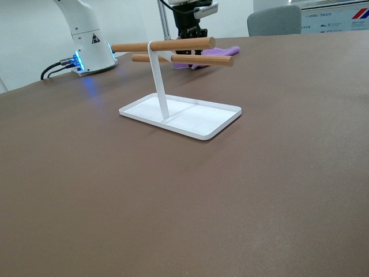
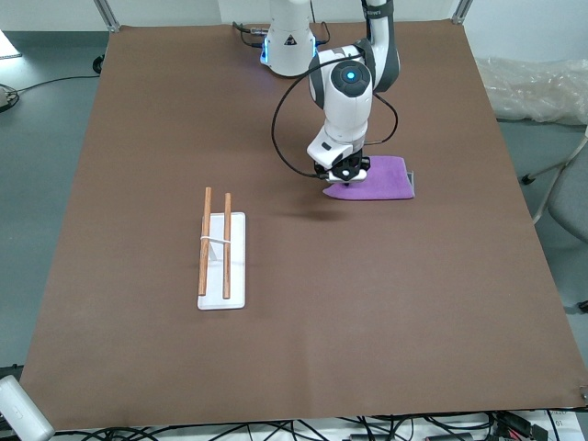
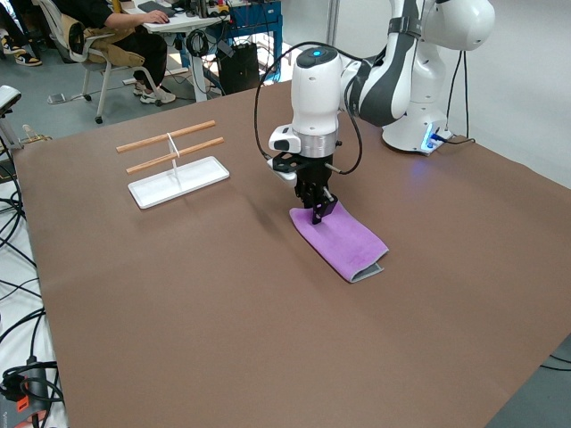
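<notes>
A purple cloth (image 2: pixel 386 184) with a grey edge lies folded on the brown table, my gripper (image 3: pixel 317 207) down on its near end. In the top view the cloth (image 1: pixel 222 51) is partly behind a wooden rack; whether the fingers are open or shut on it is unclear. The rack stands apart from it, with two wooden bars (image 2: pixel 227 257) on a white upright over a white tray (image 3: pixel 178 183).
The brown table (image 2: pixel 322 322) is otherwise bare, with wide free room in front and to the sides. Black cables loop around the arm, and more lie along one table edge.
</notes>
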